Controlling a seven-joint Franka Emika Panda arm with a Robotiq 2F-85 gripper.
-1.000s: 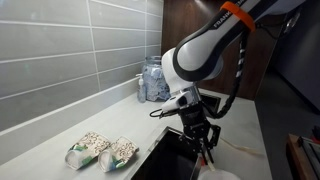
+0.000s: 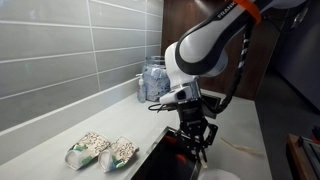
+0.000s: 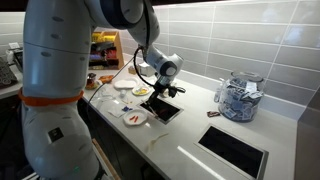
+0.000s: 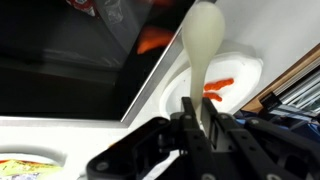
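My gripper is shut on a pale spoon-like utensil, whose rounded end points away from the fingers in the wrist view. Below that utensil lies a white plate with red-orange pieces on it. The black sink basin fills the left of the wrist view, with reddish things inside. In exterior view 1 the gripper hangs low over the basin's edge, the utensil's thin tip pointing down near the white plate.
Two patterned cartons lie on the counter left of the sink. A blue-tinted glass jar stands by the wall, near a second dark basin. Another plate with yellow food is at the far side. Much of the counter is clear.
The arm has shifted slightly, its wrist a little up and to the right, while the utensil's tip has moved a little left. The cartons and jar have not moved.
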